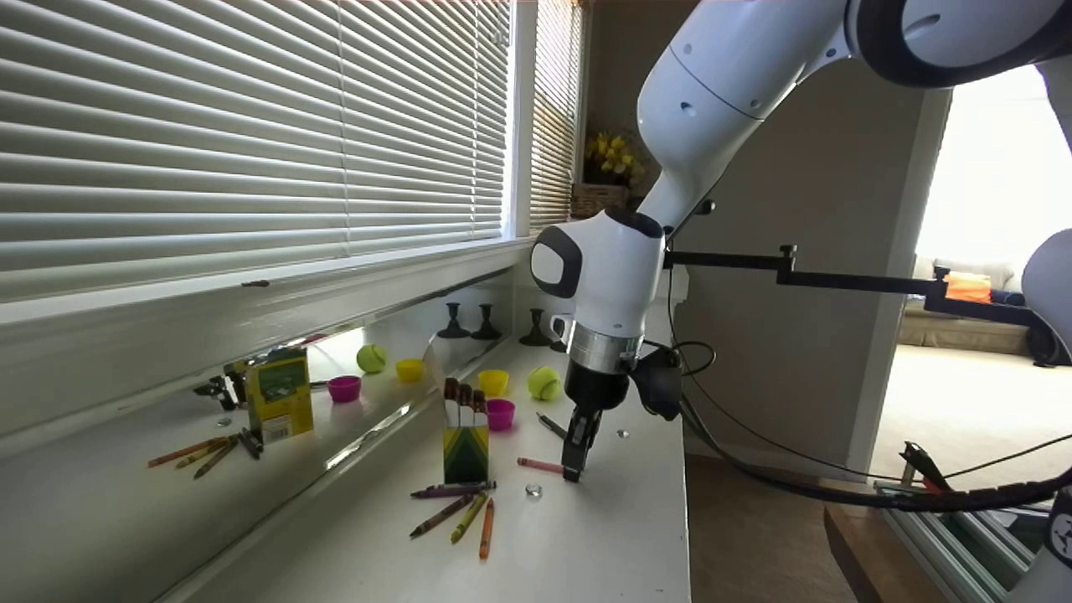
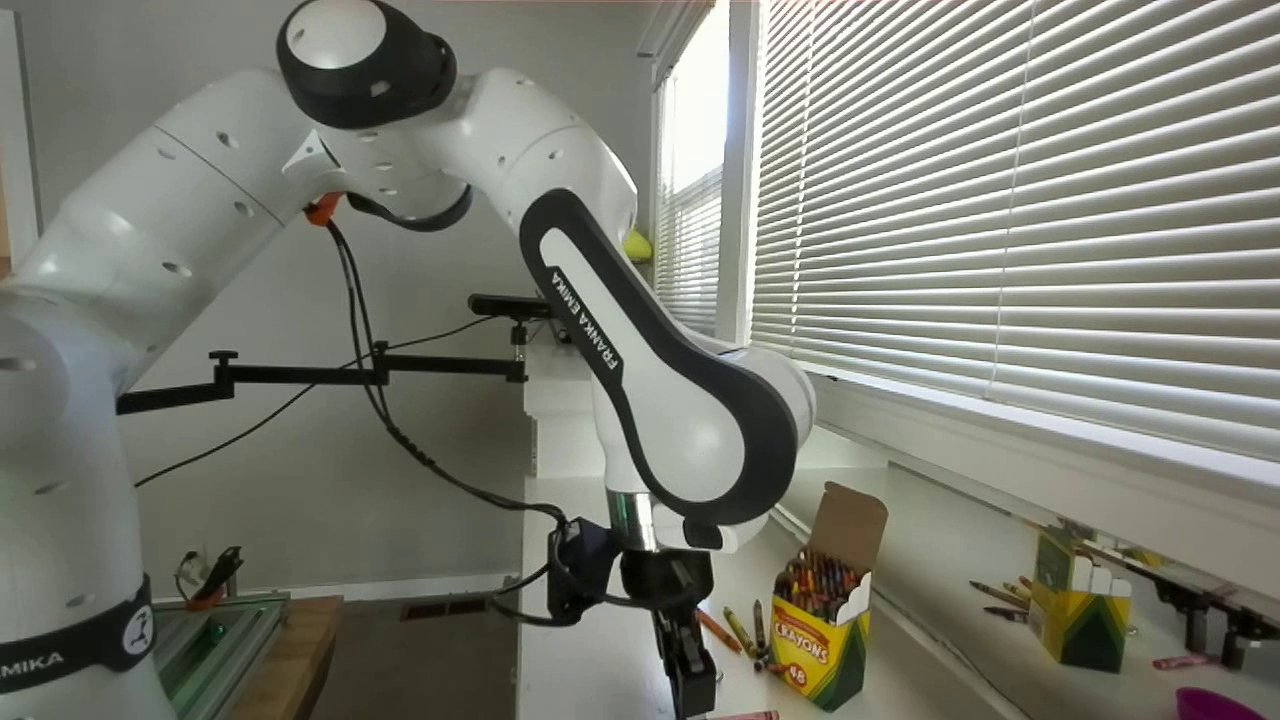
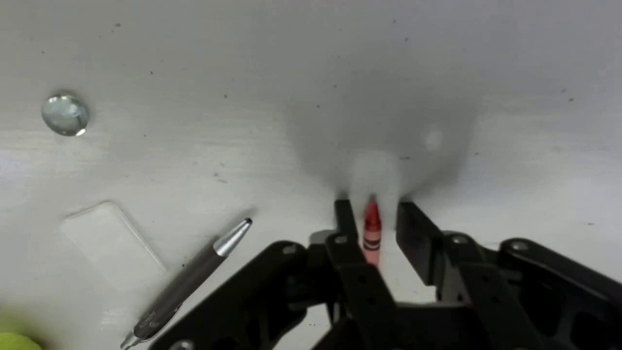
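A red crayon (image 1: 539,464) lies at the white ledge's surface under my gripper (image 1: 573,472), its end sticking out to the left of the fingertips in exterior view 1. In the wrist view the crayon's red tip (image 3: 371,217) sits between the two black fingers, with bare ledge showing on both sides of it. The gripper is therefore part open around the crayon, not closed on it. Exterior view 2 shows the gripper (image 2: 693,702) low over the ledge, its lowest part near the frame's bottom edge.
A crayon box (image 2: 821,612) stands upright with its lid open, several loose crayons (image 1: 462,517) beside it. Nearby are a pen (image 3: 186,286), glass gems (image 3: 65,113), pink (image 1: 500,414) and yellow (image 1: 493,382) cups and a tennis ball (image 1: 543,383).
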